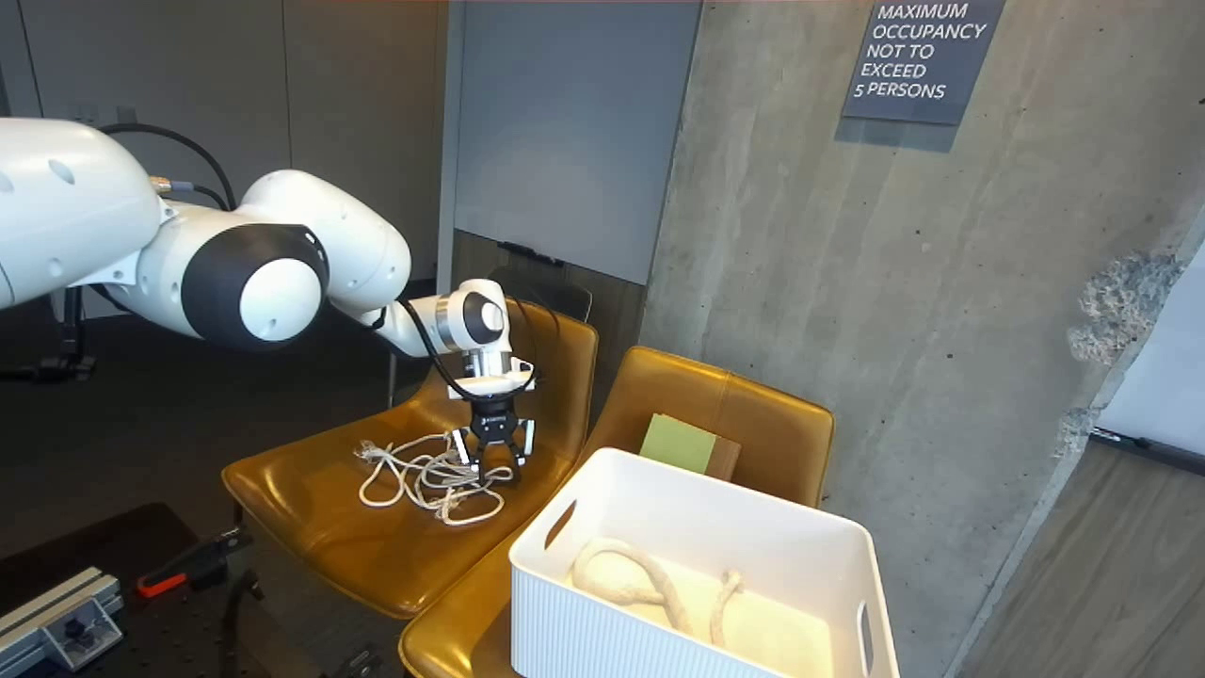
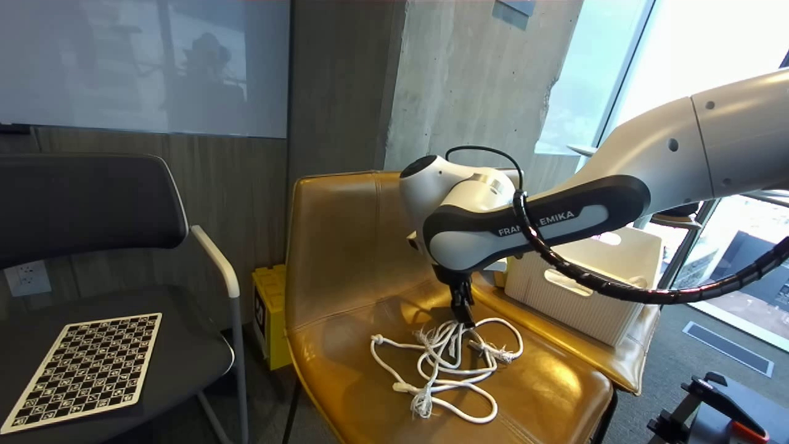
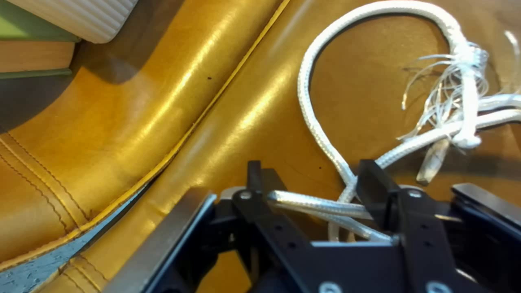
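A white rope [image 1: 424, 480] lies in loose, tangled loops on the seat of the tan leather chair [image 1: 322, 508]; knots and frayed ends show in exterior view 2, where the rope [image 2: 444, 362] spreads toward the seat's front. Low over its far side, my gripper [image 1: 497, 469] points downward. From the wrist, the gripper has its fingers apart, with strands of the rope [image 3: 332, 209] crossing the gap between them. Whether the fingertips touch the seat is unclear. A frayed knot [image 3: 469, 63] rests beyond the right finger.
A white bin [image 1: 700, 508] with pale, rope-like pieces inside stands on the neighbouring tan chair. Behind it, a green book [image 1: 678, 443] leans on the backrest. A narrow gap separates the two seats. The near left part of the rope chair's seat is bare.
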